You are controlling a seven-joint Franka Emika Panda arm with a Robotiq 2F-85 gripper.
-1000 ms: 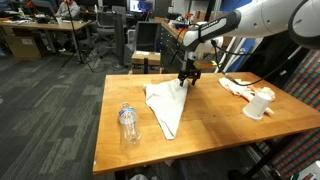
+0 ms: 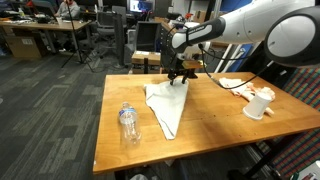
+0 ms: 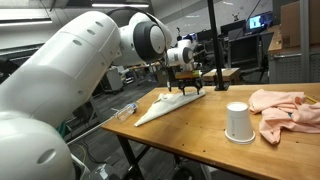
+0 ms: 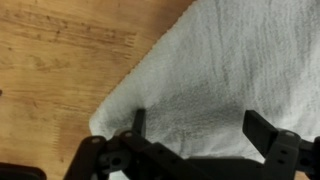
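Observation:
A white cloth (image 2: 166,103) lies spread, partly folded, across the wooden table. In exterior view 2 the cloth (image 3: 167,104) reaches from under my hand toward the near left. My gripper (image 2: 178,79) is over its back right part, pointing down. The wrist view shows the gripper open, its two fingers well apart, with the pale cloth (image 4: 220,70) spreading beneath and nothing pinched between them. Whether the fingertips touch the fabric cannot be told.
A clear plastic bottle (image 2: 129,123) is at the table's left. On the right stand a white cup (image 3: 238,122) and, beyond it, a crumpled pink cloth (image 3: 285,115). Bare wooden tabletop (image 2: 215,125) lies between the white cloth and the cup.
Over the last second my gripper has shifted slightly to the left and lower, over the cloth's back part. The cloth, bottle and cup look unmoved.

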